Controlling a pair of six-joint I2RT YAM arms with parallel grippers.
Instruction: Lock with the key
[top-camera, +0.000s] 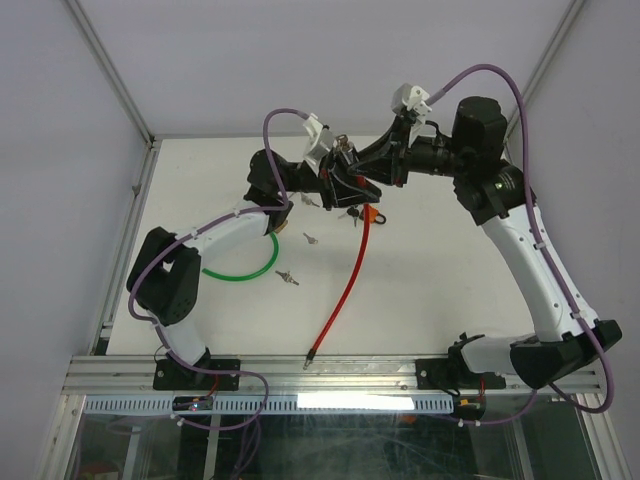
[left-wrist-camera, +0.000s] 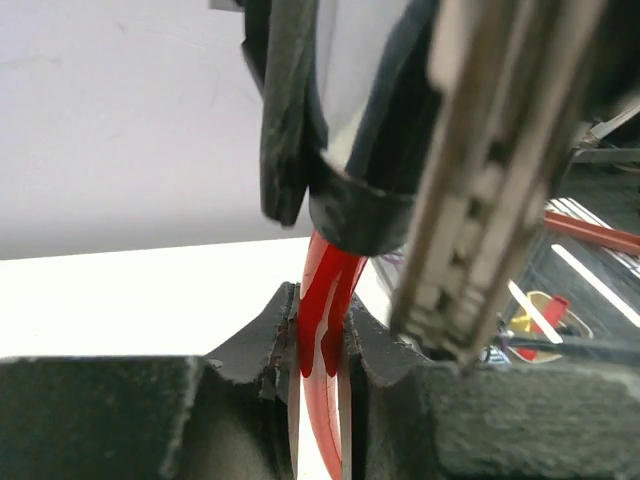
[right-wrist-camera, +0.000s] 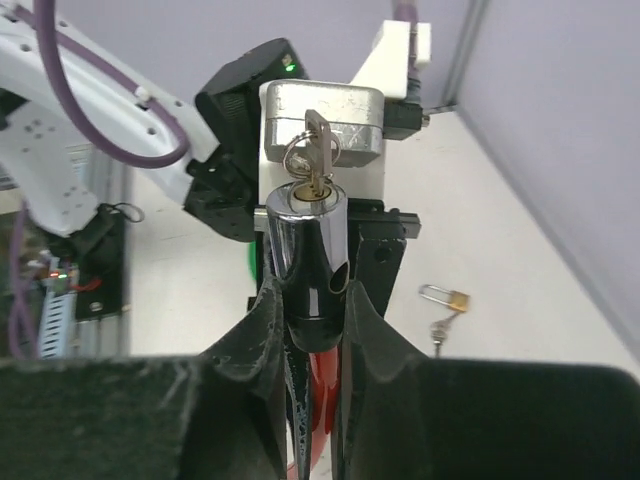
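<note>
A chrome lock cylinder (right-wrist-camera: 308, 245) stands roughly upright, with a key (right-wrist-camera: 319, 150) in its top and a ring through the key's head. Red cable (top-camera: 352, 270) runs down from the lock toward the front edge. In the left wrist view, my left gripper is shut on the red cable below the lock. My right gripper has its fingers against both sides of the cylinder's lower part. Seen from above, the two grippers (top-camera: 350, 190) meet over the mat, and the right one partly covers the lock.
An orange padlock (top-camera: 375, 214) and keys (top-camera: 353, 212) lie in front of the grippers. Loose keys (top-camera: 287, 277) and a green cable (top-camera: 240, 277) rest to the left. The right half of the white mat (top-camera: 450, 260) is clear.
</note>
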